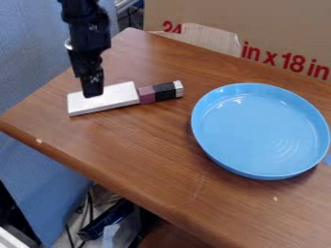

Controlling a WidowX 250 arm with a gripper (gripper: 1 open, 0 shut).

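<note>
My black gripper [91, 83] hangs over the left part of the wooden table, its fingertips down at the white slab [104, 100]; whether they touch it, and how far apart they stand, I cannot tell. Joined to the slab's right end is a short block [162, 91] banded in pink, black and white. A round light-blue plate [258, 131] lies on the right of the table, apart from the slab and empty.
The wooden table [155, 184] has bare room in front of and behind the slab. A large cardboard box [258, 24] stands along the back. Cables and dark items lie below the table's left edge.
</note>
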